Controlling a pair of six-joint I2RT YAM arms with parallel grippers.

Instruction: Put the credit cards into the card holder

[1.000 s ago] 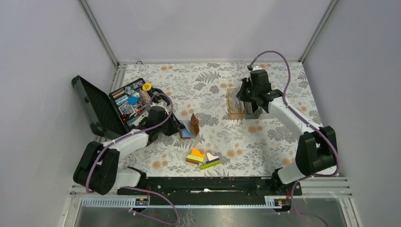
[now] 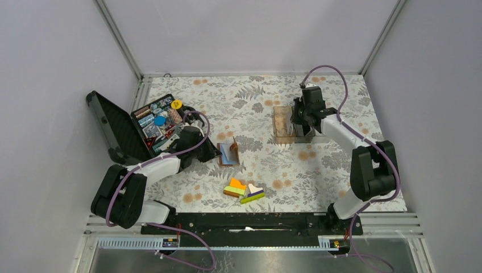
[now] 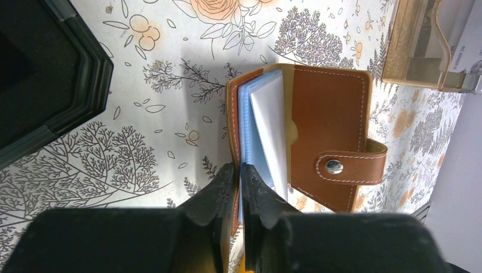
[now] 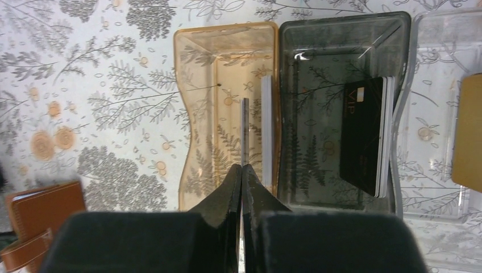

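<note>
The brown leather card holder [image 3: 326,114] lies open left of centre, with translucent sleeves [image 3: 264,125] inside. My left gripper is at its left cover, fingertips close together at the cover's edge; how far open is unclear. My right gripper is over the amber compartment [image 4: 216,51] of the clear organizer, shut at a thin upright card edge [image 4: 245,122]; whether it grips that card cannot be told for certain. More cards [image 4: 266,125] stand in that compartment, a black VIP card [image 4: 361,136] in the dark one, a gold card [image 4: 469,131] in the clear one.
An open black case [image 2: 113,125] full of items stands at the left behind my left arm. Coloured blocks [image 2: 244,190] lie at the front centre. The table's back centre is clear.
The card holder and my left gripper have shifted slightly rightward. My right gripper has moved a little rightward and down in the top view, over the organizer.
</note>
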